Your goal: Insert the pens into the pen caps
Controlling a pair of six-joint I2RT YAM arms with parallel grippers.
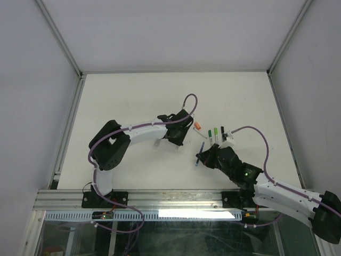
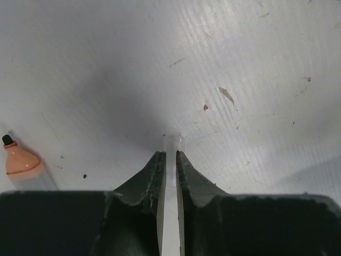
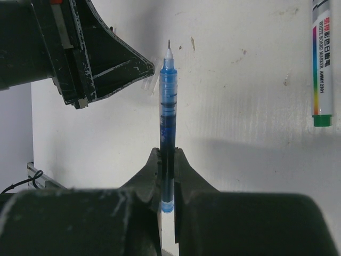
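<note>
My right gripper is shut on a blue pen [image 3: 168, 101], held roughly upright in that wrist view with its tip uncapped. My left gripper, its fingertips close together, is low over a clear cap [image 2: 174, 142] on the table; whether it grips the cap I cannot tell. In the right wrist view the left gripper is left of the blue pen, beside clear plastic on the table.
An orange marker [image 2: 26, 165] lies at the left of the left wrist view. A green-ended whiteboard marker [image 3: 322, 69] lies to the right, among several markers at the table's centre right. The back of the table [image 1: 128, 90] is clear.
</note>
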